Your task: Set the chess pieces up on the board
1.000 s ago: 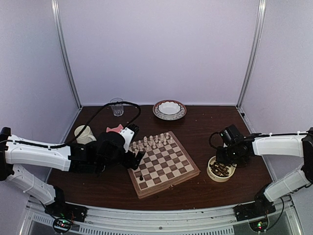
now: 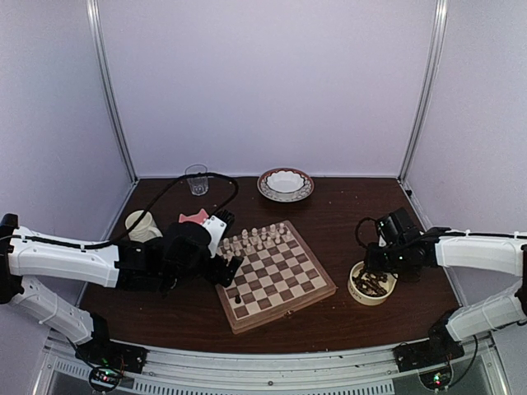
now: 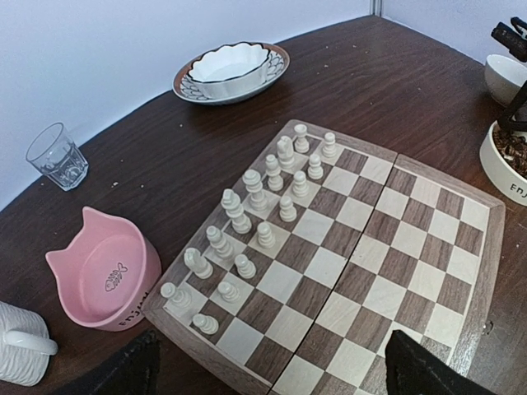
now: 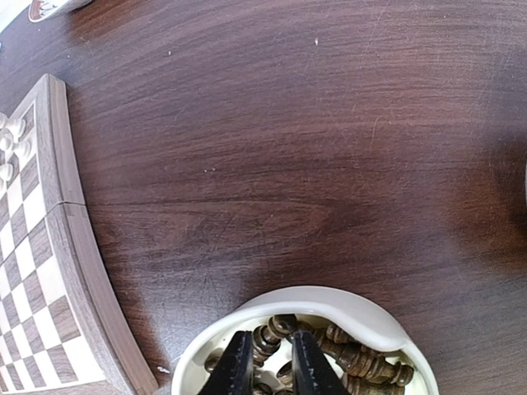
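Note:
The checkered wooden board (image 2: 272, 284) has two rows of white pieces (image 3: 255, 191) standing along one side in the left wrist view. One dark piece (image 2: 238, 299) stands near the board's front left corner. A cream bowl (image 4: 325, 300) to the right of the board holds several dark pieces (image 4: 354, 358) lying in a heap. Down in this bowl, my right gripper is shut on a dark piece (image 4: 263, 339), partly hidden among the others. My left gripper is open above the board's left part, its fingers wide apart and empty.
At the left are a pink cat-eared bowl (image 3: 107, 271), a white mug (image 3: 23, 346) and a clear glass (image 3: 62, 156). A scalloped bowl on a patterned plate (image 2: 285, 196) stands at the back. Bare table lies between the board and the cream bowl.
My right arm has shifted slightly at the cream bowl, and its gripper stays there. My left arm and the pieces on the board look the same.

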